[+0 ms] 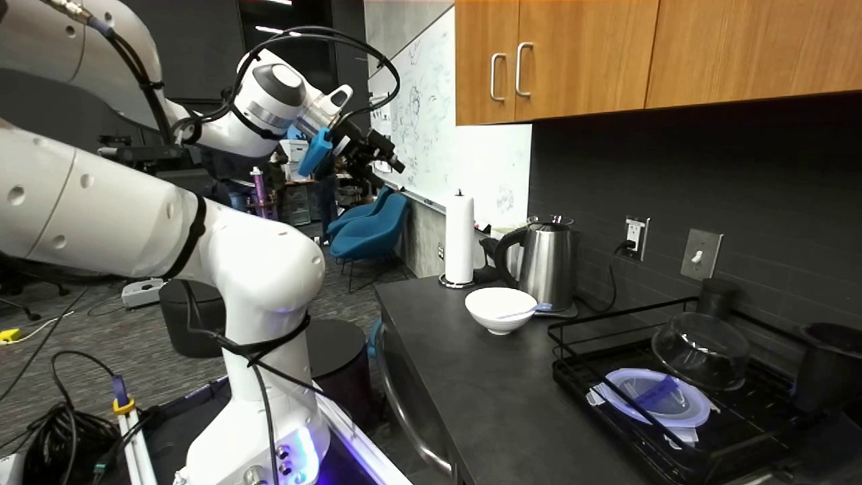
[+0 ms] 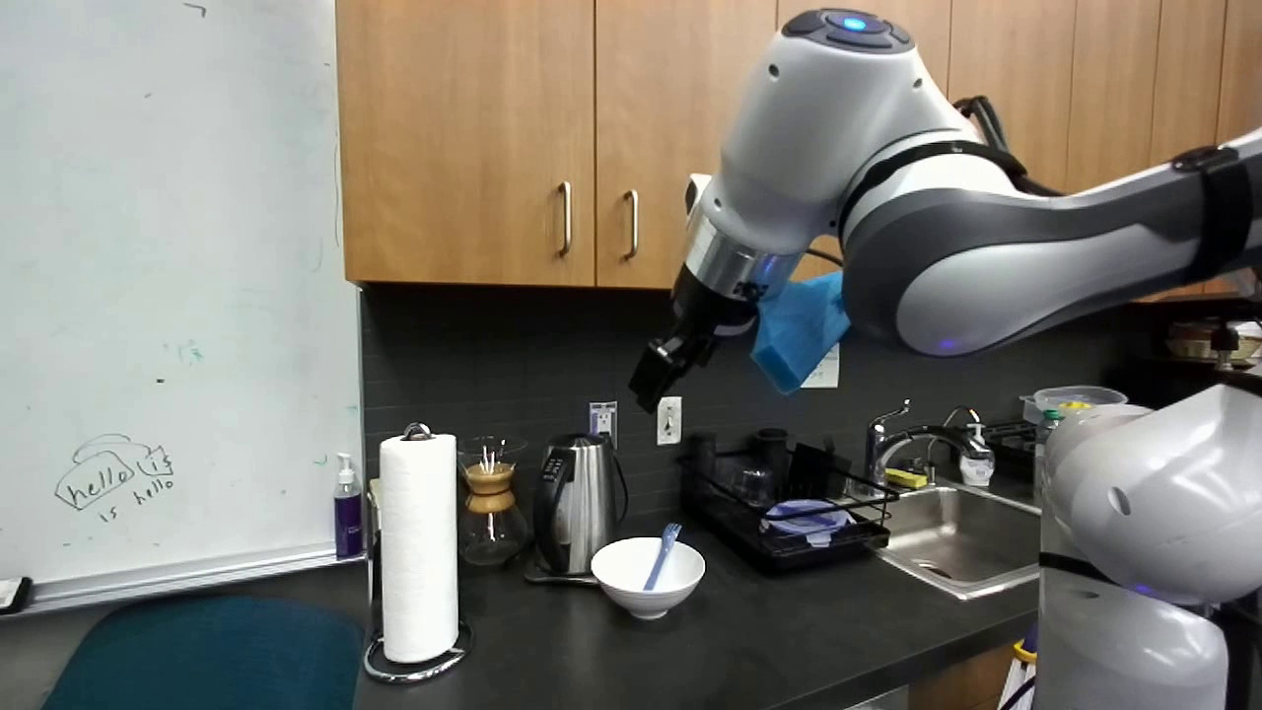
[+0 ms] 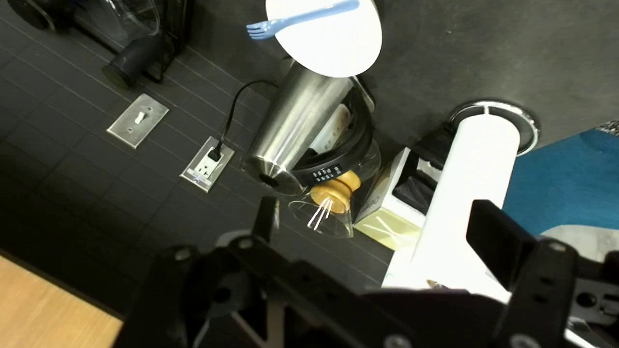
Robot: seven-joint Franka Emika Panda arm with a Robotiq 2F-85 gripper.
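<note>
My gripper is open, its two black fingers wide apart with nothing held between them. In exterior view 1 the gripper (image 1: 386,162) hangs in the air, well above the counter's height. A white bowl (image 2: 627,580) stands upright on the dark counter, and a blue fork (image 2: 663,556) leans in it, tines over the rim. From the wrist, the bowl (image 3: 333,43) and fork (image 3: 302,19) show at the top edge, partly cut off. Behind the bowl stands a steel kettle (image 2: 576,503).
A paper towel roll (image 2: 420,550) stands left of a glass coffee maker (image 2: 491,521). A black dish rack (image 1: 594,376) holds a lidded container (image 1: 658,397). Wooden cabinets (image 1: 582,56) overhang the counter (image 1: 485,388), whose front part is bare. A sink (image 2: 970,538) lies beyond the rack.
</note>
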